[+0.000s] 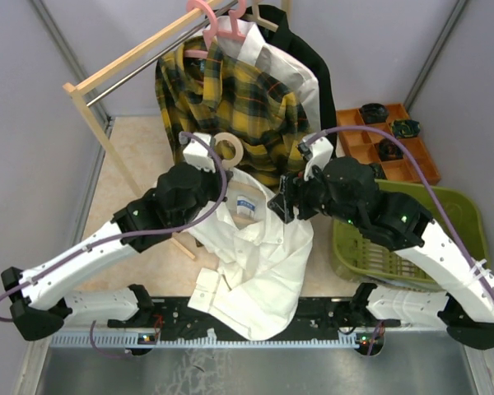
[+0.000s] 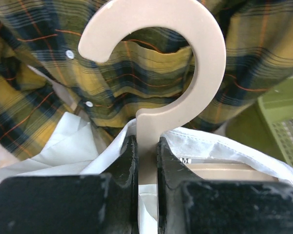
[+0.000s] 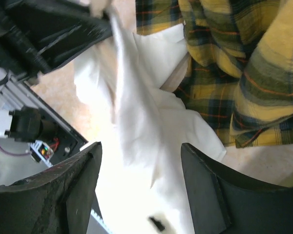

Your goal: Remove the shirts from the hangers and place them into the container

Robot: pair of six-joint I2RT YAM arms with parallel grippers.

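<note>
A pale beige hanger (image 2: 210, 68) stands upright with its hook uppermost. My left gripper is shut on the hanger's neck just below the hook. Around the neck and over the hanger's arm hangs the white shirt (image 1: 255, 284), its collar (image 2: 210, 142) slack around the hanger and its body drooping toward the table front. My right gripper is open beside the shirt's right shoulder; white cloth (image 3: 136, 131) lies beyond its fingers, none visibly pinched. In the top view, a label shows inside the shirt's open neck.
A clothes rack (image 1: 148, 43) with a yellow-green plaid shirt (image 1: 230, 103) and other garments stands close behind. To the right are a green basket (image 1: 473, 216) and an orange divided box (image 1: 358, 138) holding dark rolled items.
</note>
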